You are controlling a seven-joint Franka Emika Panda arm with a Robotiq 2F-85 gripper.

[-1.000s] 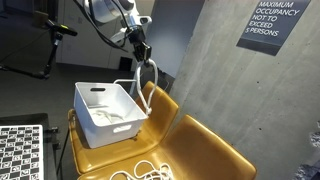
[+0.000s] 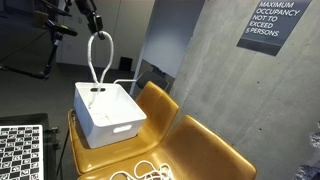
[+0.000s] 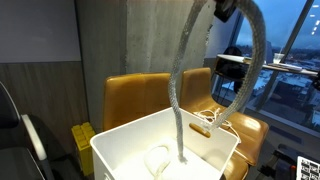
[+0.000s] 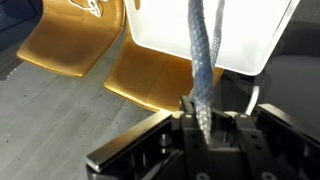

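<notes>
A thick pale rope (image 2: pixel 111 55) hangs in a tall loop from my gripper (image 2: pixel 98 33), above the white bin (image 2: pixel 112 132). In the wrist view my gripper is shut on the rope (image 4: pixel 201 60), which runs up between the fingers and across the bin (image 4: pixel 166 30). From the second exterior side, both strands of the rope (image 3: pixel 177 80) show; one reaches down inside the bin (image 3: pixel 118 137). A pale coil (image 3: pixel 157 158) lies on the bin's floor. The fingers are small and dark in the first exterior view.
The bin stands on tan chairs (image 2: pixel 195 150) in a row along a concrete wall. More white rope (image 2: pixel 150 173) lies loose on a seat to the bin's right. A checkered board (image 2: pixel 20 152) is at the left.
My gripper has moved left, from above the seat beside the bin to above the bin, carrying the rope loop with it. The bin and the loose rope have stayed put.
</notes>
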